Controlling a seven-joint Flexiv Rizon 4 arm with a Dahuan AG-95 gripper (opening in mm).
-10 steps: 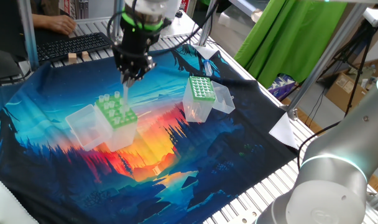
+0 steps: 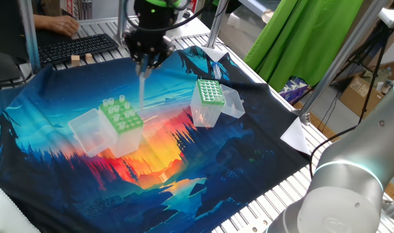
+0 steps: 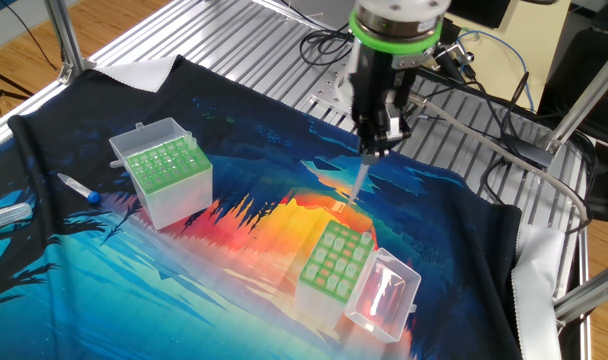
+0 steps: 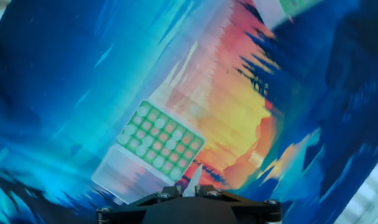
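A slender translucent pipette tip (image 2: 142, 90) points down from my gripper (image 2: 144, 60), whose fingers are shut around its top; in the wrist view the tip (image 4: 194, 179) sticks out between them. It is clear of the nearby green-topped tip box (image 2: 121, 120), hanging just beside and above it. Several tips (image 3: 337, 252) stand in that box's green rack, with gaps among them. A second green-topped box (image 2: 210, 102) stands apart; its rack (image 3: 169, 164) shows a grid of holes, and whether tips sit in them is hard to tell.
Open clear lids lie against both boxes, one lid (image 3: 384, 295) by the nearer rack and another (image 2: 232, 101) by the second box. A marker (image 3: 79, 188) lies on the printed cloth (image 2: 203, 188). Bare cloth separates the two boxes.
My gripper was low over the tip-filled rack a second ago. It has risen with the tip, whose full length now shows, and has shifted right in exterior view 1. Both boxes stay put.
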